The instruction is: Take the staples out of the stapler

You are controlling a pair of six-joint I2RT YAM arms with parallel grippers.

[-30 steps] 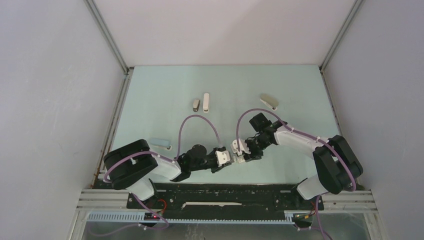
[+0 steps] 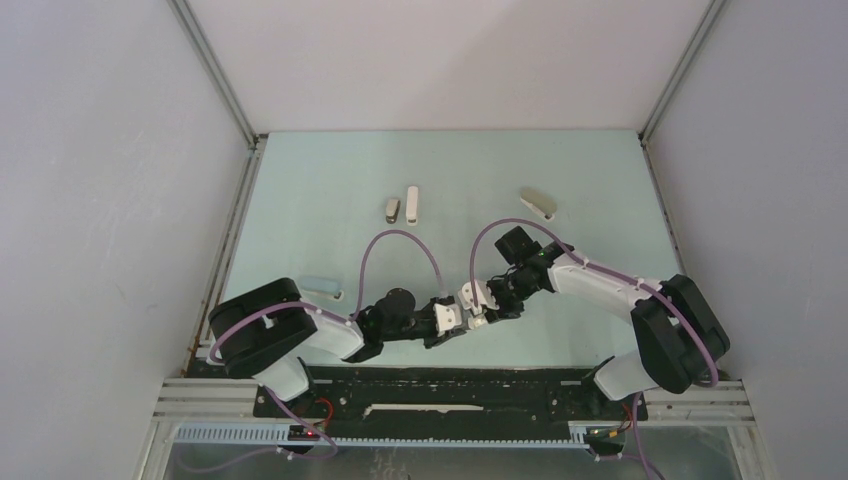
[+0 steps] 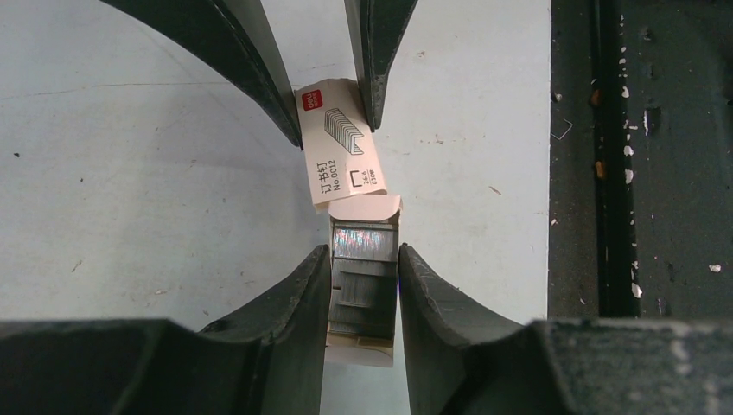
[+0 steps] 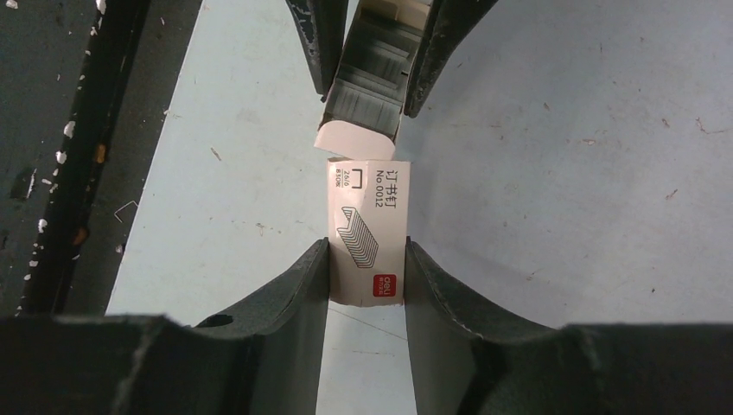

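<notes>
Two pale pink pieces of a staple box lie end to end between my grippers. The open tray has rows of grey staples in it, and my left gripper is shut on its sides. On the printed cover, my right gripper is shut with a finger along each long side. The tray's end flap is close against the cover's end; whether they touch is hard to tell. In the top view, staplers in white, dark grey-brown, beige and blue lie apart from both grippers.
The pale table is bare between the staplers and toward the back. Its front edge borders a dark rail. The blue stapler lies close behind the left arm.
My right gripper has shifted slightly left with the cover, closing the gap to the tray. The left arm and the staplers show no clear movement.
</notes>
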